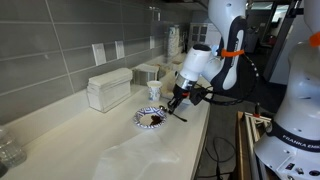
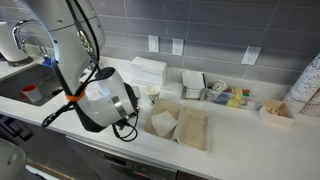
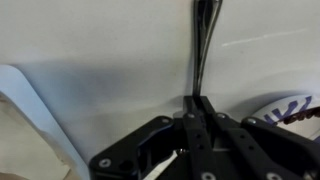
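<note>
In the wrist view my gripper is shut on the end of a slim dark utensil (image 3: 204, 38), which reaches up past the top edge of the frame. Its far end is out of that view. A plate with a blue patterned rim (image 3: 292, 106) shows in part at the right. From the side, the gripper (image 1: 174, 106) is low over the white counter, just right of this plate (image 1: 149, 118). Something dark lies on the plate.
A white cup (image 1: 154, 90) and a white box (image 1: 108, 90) stand behind the plate. Cardboard trays (image 2: 195, 130) lie beside the arm, with a container of colourful items (image 2: 235, 97) and a bin (image 2: 277, 112) farther right. The front right counter is clear.
</note>
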